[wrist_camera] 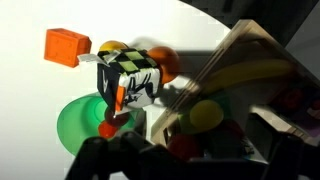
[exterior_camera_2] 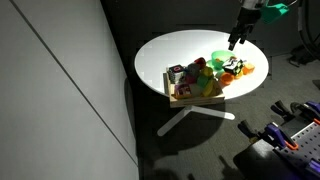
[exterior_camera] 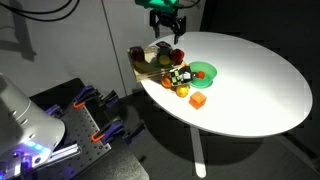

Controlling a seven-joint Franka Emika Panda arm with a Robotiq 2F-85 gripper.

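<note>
My gripper (exterior_camera: 166, 24) is open above the table, with nothing between its fingers. In the wrist view its dark fingers reach in from the bottom edge, over the wooden box (wrist_camera: 181, 104). Inside that box lie a yellow banana-like item (wrist_camera: 243, 75), a yellow-green round item (wrist_camera: 206, 115) and darker things. A black and yellow-green checkered packet (wrist_camera: 130, 78) sits beside the box, near an orange and a yellow round fruit. The green bowl (wrist_camera: 78, 128) holds small red items. An orange block (wrist_camera: 66, 47) lies apart from them.
The white round table (exterior_camera: 255, 90) is bare over its right side in exterior view 1. The wooden box is near the table's edge. Coloured clamp-like tools (exterior_camera: 107, 132) are on the black stand by the arm's base.
</note>
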